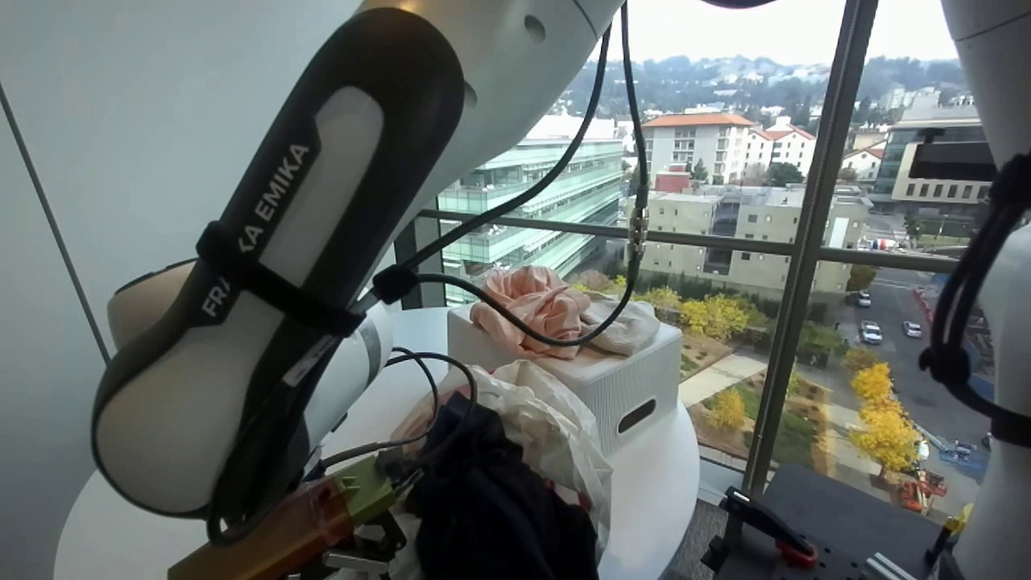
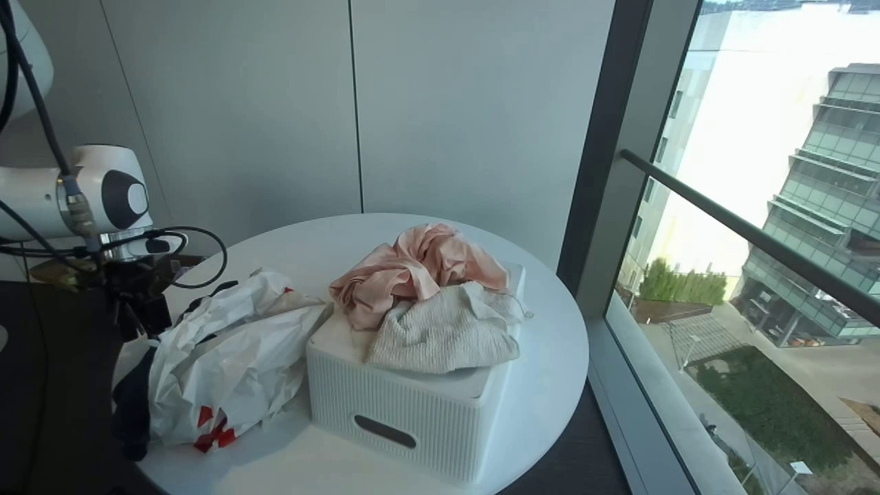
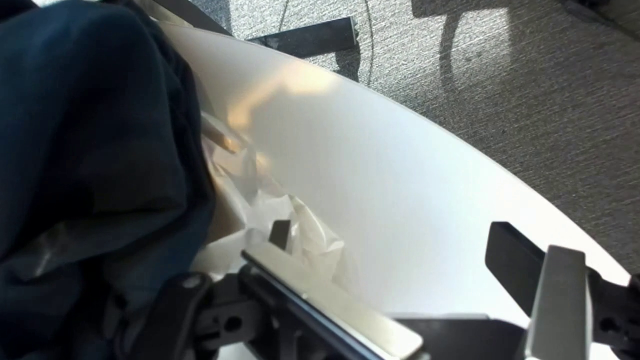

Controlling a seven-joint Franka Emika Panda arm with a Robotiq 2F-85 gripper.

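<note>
My gripper stands open in the wrist view, its two fingers wide apart over bare white table, with nothing between them. Under and beside its left finger (image 3: 336, 300) lies the crumpled edge of a white plastic bag (image 2: 247, 338); whether they touch I cannot tell. Dark navy cloth (image 3: 90, 138) fills the left of the wrist view and sits in the bag's opening (image 1: 493, 493) in exterior view 1. A pink cloth (image 2: 421, 268) and a grey-white ribbed cloth (image 2: 449, 330) lie bunched on top of a white ribbed box (image 2: 388, 396).
The round white table (image 2: 544, 363) has clear room behind the box and along its right edge. A window rail (image 2: 759, 239) runs beyond it. Cables (image 1: 570, 184) hang off the arm. Floor (image 3: 540, 114) shows past the table's edge.
</note>
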